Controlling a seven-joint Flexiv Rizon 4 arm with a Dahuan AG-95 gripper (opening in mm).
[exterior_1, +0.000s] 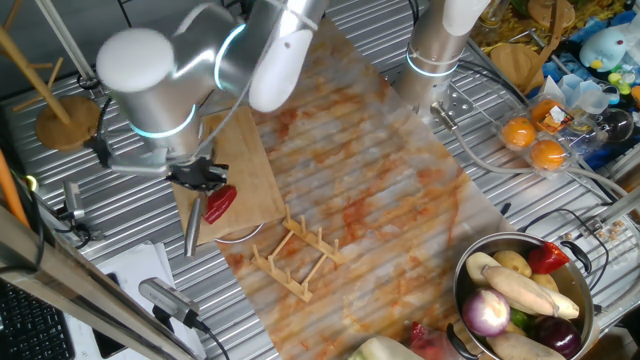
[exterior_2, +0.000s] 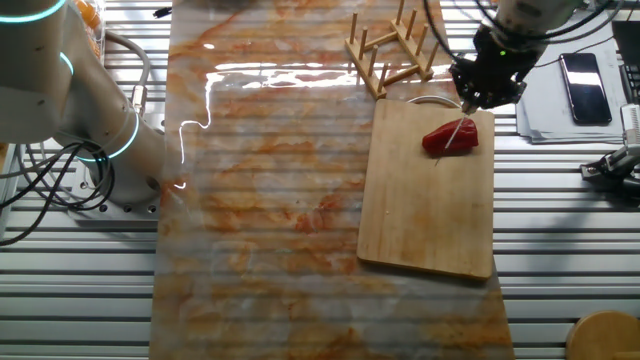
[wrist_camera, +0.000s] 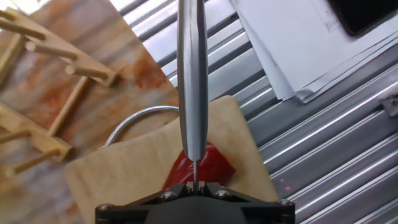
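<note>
A red pepper (exterior_1: 220, 204) lies on the wooden cutting board (exterior_2: 415, 220), near the board's end by the peg rack. A silver-handled knife (wrist_camera: 193, 81) extends out of my gripper, which is shut on its thin part; the handle points away from the fingers. In the wrist view the knife's thin edge runs over the red pepper (wrist_camera: 211, 163). From the second exterior view, a thin pale line crosses the pepper (exterior_2: 450, 138), just below my gripper (exterior_2: 469, 104). I cannot tell how deep the blade sits in it.
A wooden peg rack (exterior_1: 297, 260) stands beside the board. A metal pot (exterior_1: 462, 290) full of vegetables sits at the near right. A phone (exterior_2: 585, 88) lies on papers beyond the gripper. The marbled mat's middle (exterior_2: 270, 200) is clear.
</note>
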